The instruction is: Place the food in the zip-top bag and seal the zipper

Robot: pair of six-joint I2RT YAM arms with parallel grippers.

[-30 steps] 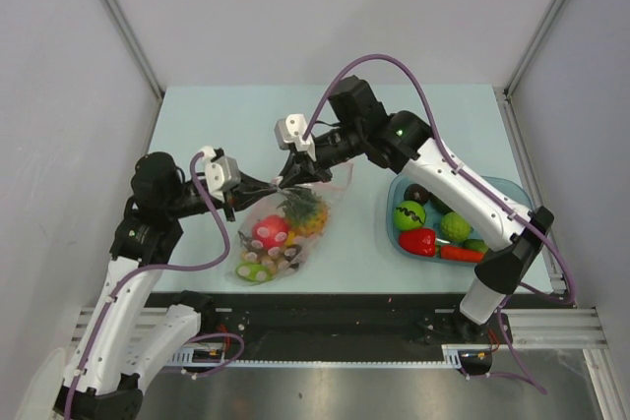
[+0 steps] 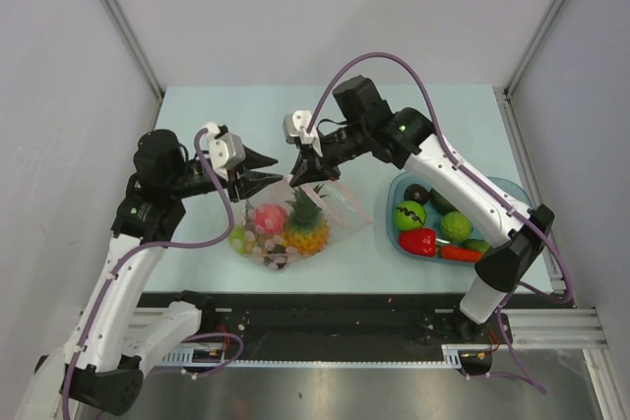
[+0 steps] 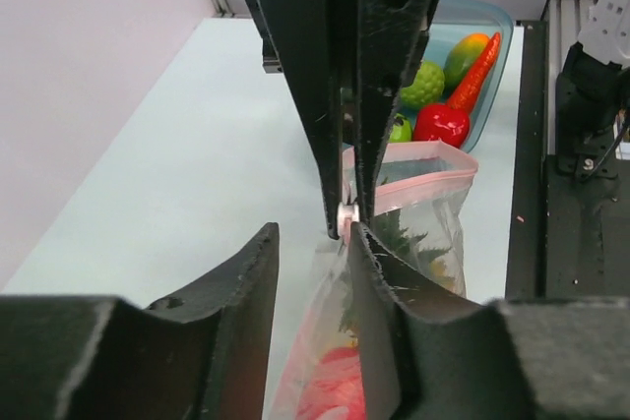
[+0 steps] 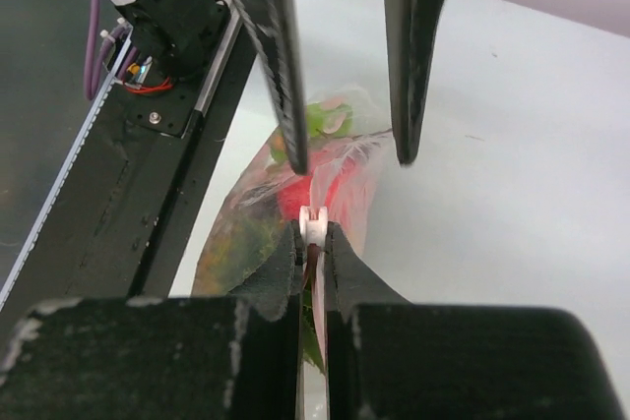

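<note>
The clear bag (image 2: 285, 228) holds a pineapple (image 2: 305, 235) and other plastic food, including pink-red and green pieces. My right gripper is shut on the bag's pinkish zipper top (image 3: 347, 211), which sticks up between its fingertips. My left gripper stands part open just left of the right one, close to that pinched zipper, its fingertips apart; in the right wrist view its two fingers hang above the bag on either side.
A blue tray (image 2: 399, 194) at the right holds loose vegetables, including a red pepper (image 2: 417, 241) and carrot (image 2: 461, 254). The back of the pale board is clear.
Over the last second my left gripper spread its fingers. My right gripper shifted slightly and still holds the zipper; the bag's top has moved with it.
</note>
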